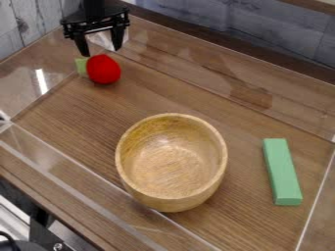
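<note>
The black gripper [97,43] is at the top left of the camera view, just above a red round object [104,72] that lies on the wooden table beside a small light green item [81,66], partly hidden behind it. The fingers point down; whether anything is between them is unclear, and they appear apart from the red object.
A large tan bowl [171,157] sits at the lower middle of the table [249,78]. A long mint-green block [281,171] lies at the right. The centre and upper right of the table are clear.
</note>
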